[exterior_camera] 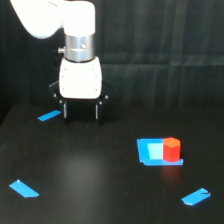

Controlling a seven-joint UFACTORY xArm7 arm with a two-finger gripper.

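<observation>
A red hexagonal block rests on the right part of a blue mat, beside a white patch. My gripper hangs at the upper left, pointing down, well to the left of the block. Its two dark fingers are wide apart, with nothing visible between them. Against the dark background, its height above the table is hard to judge.
Blue strips lie on the dark table: one strip just left of the gripper, another strip at front left, a third strip at front right. A dark curtain hangs behind. The table's middle is clear.
</observation>
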